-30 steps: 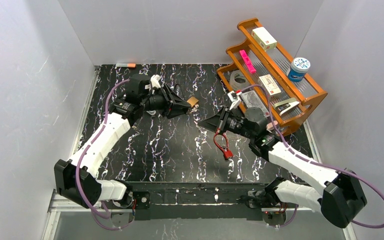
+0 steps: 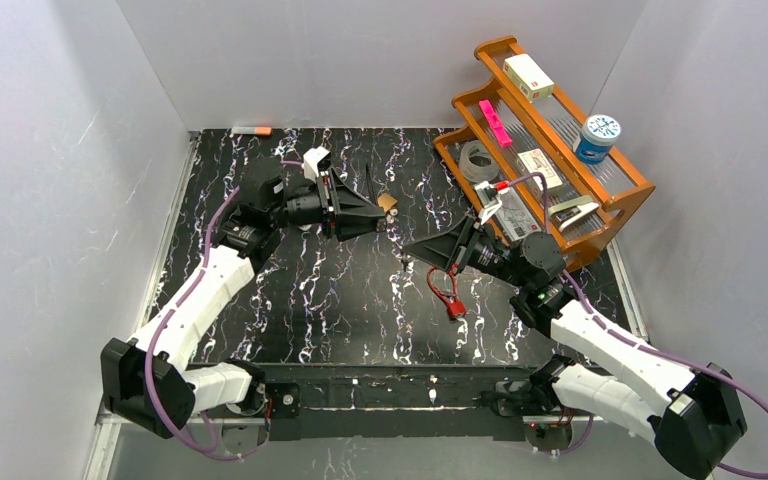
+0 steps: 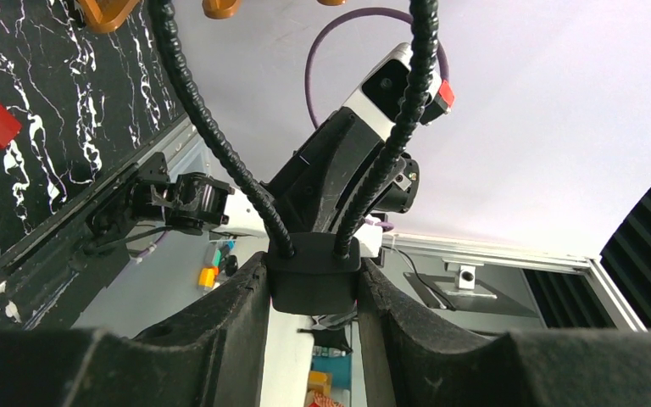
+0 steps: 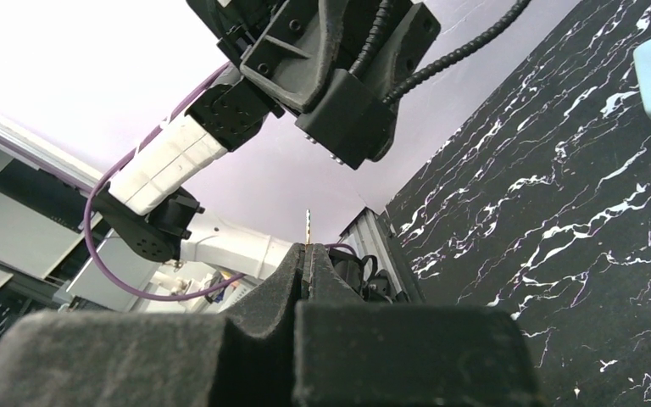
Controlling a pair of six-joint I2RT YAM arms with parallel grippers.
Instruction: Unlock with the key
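Observation:
In the left wrist view, a black lock body (image 3: 314, 288) with two long braided cables (image 3: 407, 119) is pinched between the fingers of my left gripper (image 2: 384, 221), which is shut on it. My right gripper (image 2: 407, 249) is shut, with the thin, pale tip of the key (image 4: 308, 225) sticking out past its fingertips (image 4: 281, 275). From the right wrist, the lock (image 4: 349, 119) appears above the key tip, apart from it. The two grippers point toward each other over the table's middle. In the left wrist view the key is hidden behind the lock.
A red padlock (image 2: 456, 309) with a red loop lies on the black marbled table (image 2: 350, 330), near my right gripper. The wooden shelf (image 2: 632, 200) with several items stands back right. A small brown object (image 2: 387, 201) sits behind the left gripper. The table's front is mostly clear.
The left gripper has shifted slightly toward the front and right, still with the lock. My right wrist has moved a little to the right and turned; the grippers remain close together.

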